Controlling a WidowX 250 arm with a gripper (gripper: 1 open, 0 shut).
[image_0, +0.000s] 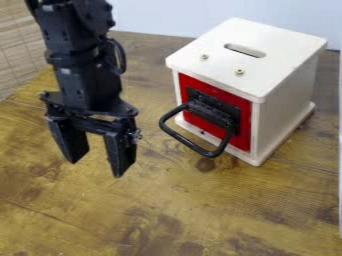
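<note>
My black gripper (95, 150) hangs over the wooden table at the left, pointing down, open with nothing between its fingers. To its right stands a white wooden box (283, 120) with a slot and two small knobs on top. Its front has a red panel (193, 83) bearing a black fitting and a black looped handle (185, 138) that sticks out toward the gripper. The gripper is apart from the handle.
The wooden table (160, 215) is clear in front and behind. A pale woven mat (19, 55) is at the upper left, and a white wall runs along the back.
</note>
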